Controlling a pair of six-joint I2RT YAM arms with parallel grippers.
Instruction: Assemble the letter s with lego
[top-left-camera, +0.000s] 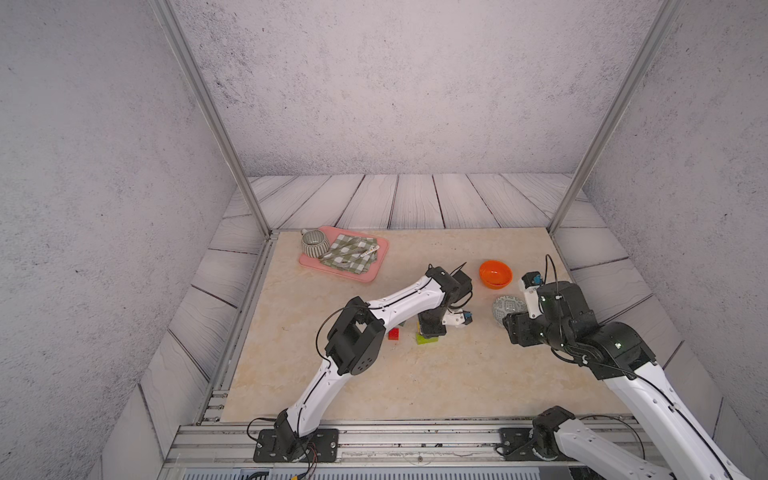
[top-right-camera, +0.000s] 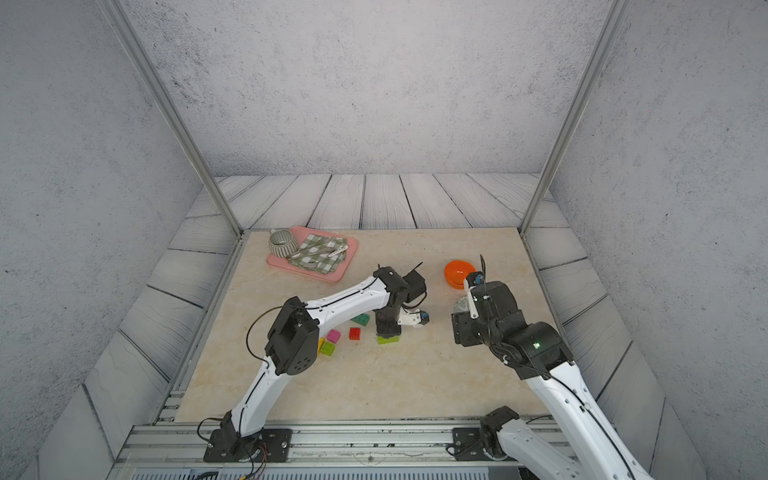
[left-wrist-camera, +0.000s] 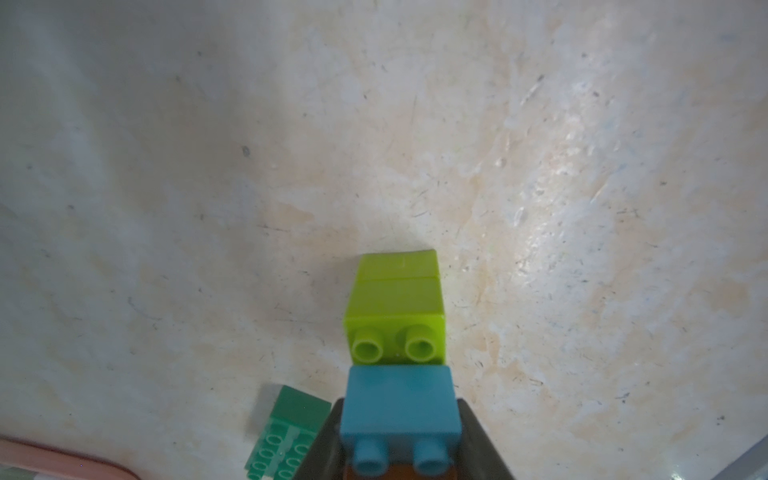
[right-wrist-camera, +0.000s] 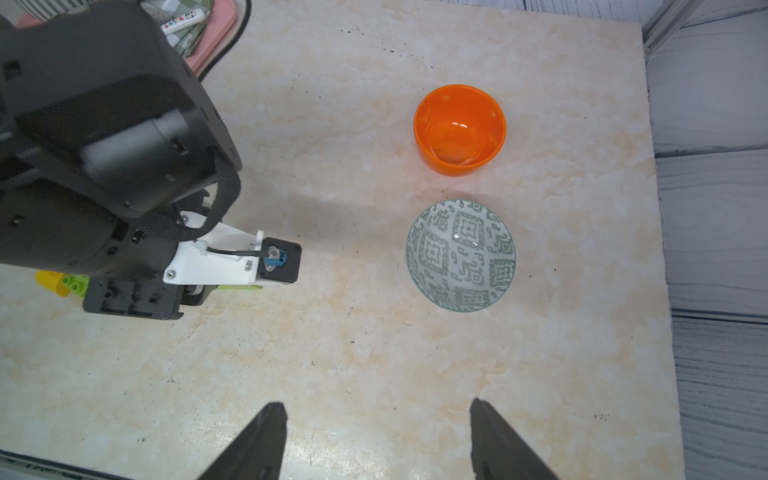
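Note:
My left gripper is shut on a light blue brick (left-wrist-camera: 400, 396), with an orange piece below it, right beside a lime green brick pair (left-wrist-camera: 394, 296) on the table. A teal green brick (left-wrist-camera: 296, 412) lies nearby. In the top right view a red brick (top-right-camera: 354, 333), pink brick (top-right-camera: 333, 336) and green brick (top-right-camera: 327, 349) lie left of the gripper. My right gripper stands open over the right side of the table, with nothing visible between its fingers.
An orange bowl (right-wrist-camera: 459, 128) and a grey patterned bowl (right-wrist-camera: 460, 256) stand at the right. A pink tray (top-right-camera: 336, 268) with cloth and a cup is at the back left. The front centre of the table (top-left-camera: 448, 384) is clear.

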